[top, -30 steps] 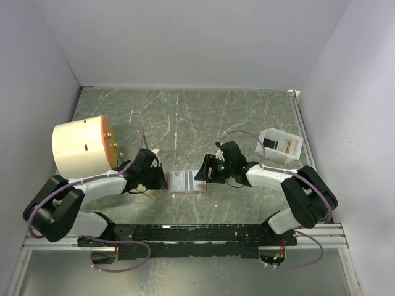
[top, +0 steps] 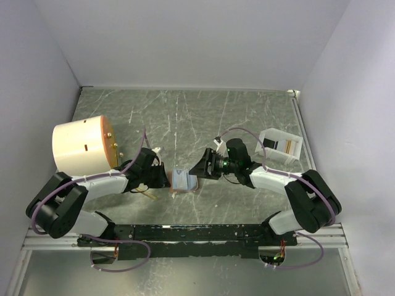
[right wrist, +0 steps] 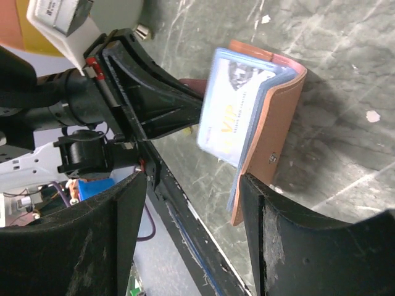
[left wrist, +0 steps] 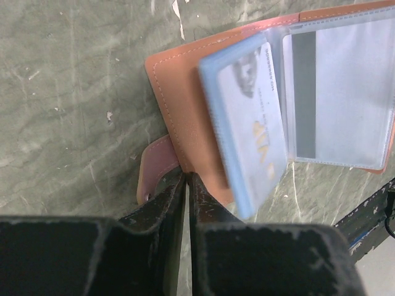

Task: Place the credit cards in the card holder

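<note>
The brown card holder (left wrist: 345, 12) lies spread open with clear sleeves, and a pale card with gold lettering (left wrist: 253, 117) shows in one of them. At its left edge, beside the strap tab (left wrist: 159, 159), my left gripper is shut on the holder's edge; exactly how much is pinched is hidden. In the right wrist view the holder's near cover (right wrist: 281, 120) stands raised and bent. My right gripper is open near that side, the cover's lower end showing behind its right finger. Whether it touches the cover, I cannot tell.
A white tray (top: 285, 157) with dark and tan card-like pieces stands at the right. At the far left is a large cream drum-shaped container (top: 80, 145) with an orange face. The table's back middle is clear.
The holder lay flat before; its right half has now come up and folded leftward. My right gripper has shifted left over it, while the left gripper moved slightly right.
</note>
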